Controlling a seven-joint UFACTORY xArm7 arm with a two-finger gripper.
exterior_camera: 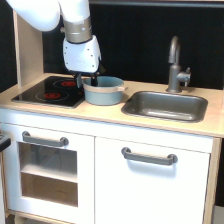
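Note:
A grey-blue pot [105, 97] stands on the wooden counter, between the stove top and the sink. From the upper left my white arm reaches down, and the dark gripper [93, 79] is at the pot's left rear rim. The fingers are small and dark here and partly hidden by the rim, so I cannot tell whether they are apart or closed on it.
A black stove top [42, 97] with red burner rings lies left of the pot. To the right are a dark sink basin [165, 104] and a grey faucet [175, 65]. Below, the cabinet has a white door [150, 190] and an oven [48, 160] with grey handles.

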